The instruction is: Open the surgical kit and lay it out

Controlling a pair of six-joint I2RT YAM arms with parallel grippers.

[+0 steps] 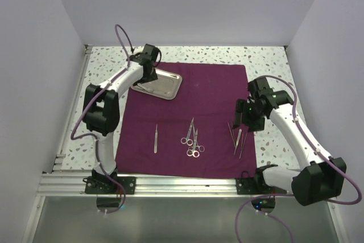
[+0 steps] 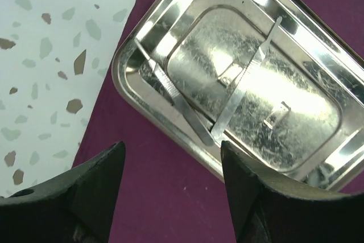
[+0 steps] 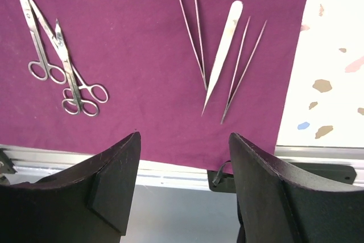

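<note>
A shiny metal tray [image 2: 210, 21] lies on the maroon cloth [image 1: 216, 89] at its back left. Inside it, two slim scalpel handles [image 2: 239, 86] rest near one end, their lower tips almost meeting. My left gripper is above the tray's near rim, open and empty. Another scalpel handle [image 1: 156, 140] lies alone on the cloth's front left. Several scissors [image 3: 65, 64] are grouped at the front middle. At the front right lie tweezers [image 3: 244, 72], including one broad white pair [image 3: 224, 46]. My right gripper hovers above that area, fingers apart with nothing between them.
Speckled white tabletop [image 1: 79, 123] borders the cloth on both sides. A metal rail [image 1: 182, 186] runs along the front edge. Cloth right of the tray, toward the back, is bare.
</note>
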